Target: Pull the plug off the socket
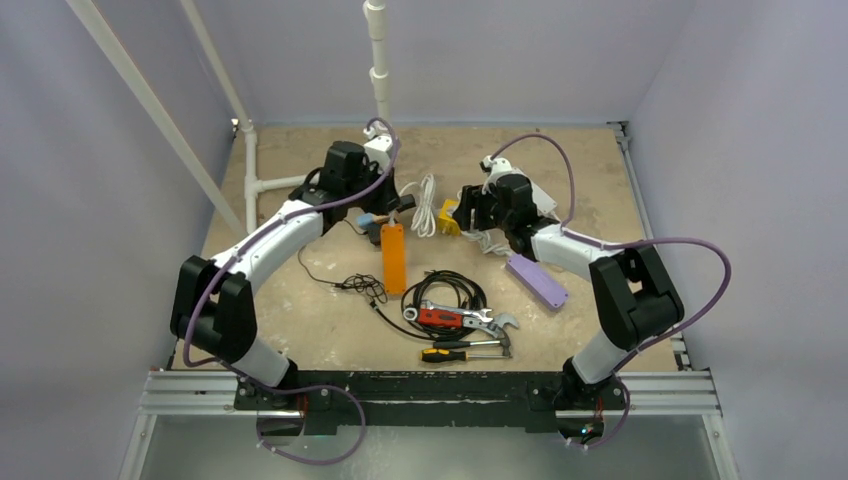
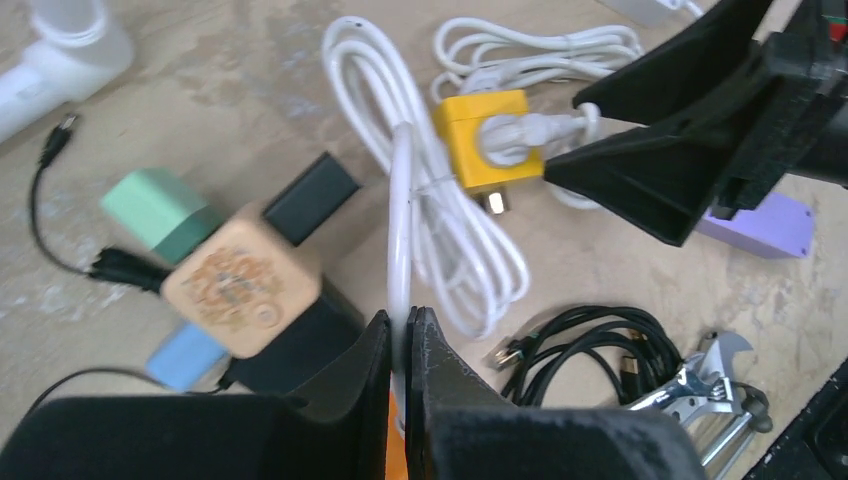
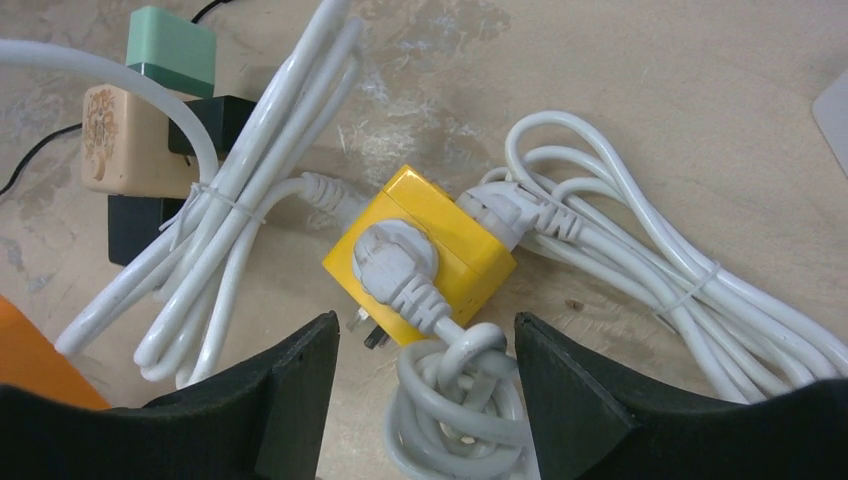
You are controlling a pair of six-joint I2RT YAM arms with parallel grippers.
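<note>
The yellow socket cube has a white front plug seated in its face. A second white plug is in its right side; a white cord runs into the left side. My right gripper is part open, its fingers on either side of the front plug's cord bundle, apart from it as far as shows. In the left wrist view, my left gripper is shut on a white cord, to the left of the yellow cube. Near this gripper lies an orange bar.
A white cord coil lies between the left gripper and the cube. Beside it are a beige block and a green block. Black cable and tools lie in front; a purple bar sits at right.
</note>
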